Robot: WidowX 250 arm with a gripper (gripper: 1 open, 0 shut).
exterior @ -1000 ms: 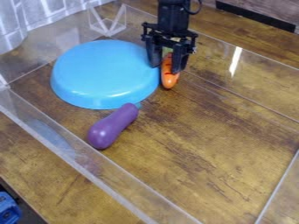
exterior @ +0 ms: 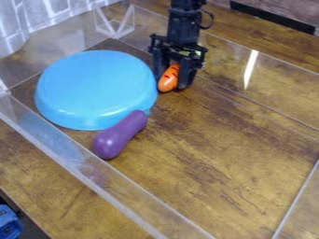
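Note:
My black gripper (exterior: 176, 58) is over an orange carrot-like object (exterior: 167, 81) just right of a light blue upturned bowl or lid (exterior: 96, 85). Its fingertips are around or just above the orange object; whether they are shut on it is unclear. A purple eggplant-like toy (exterior: 119, 134) lies below the blue piece on the wooden surface.
Clear plastic walls (exterior: 253, 204) border the wooden tray floor (exterior: 218, 149). The right half and lower middle of the floor are bare. A small blue object (exterior: 6, 224) sits outside at the lower left.
The gripper and orange object have shifted slightly left, with the orange object now at a different slant. The blue piece has also shifted left and toward the front.

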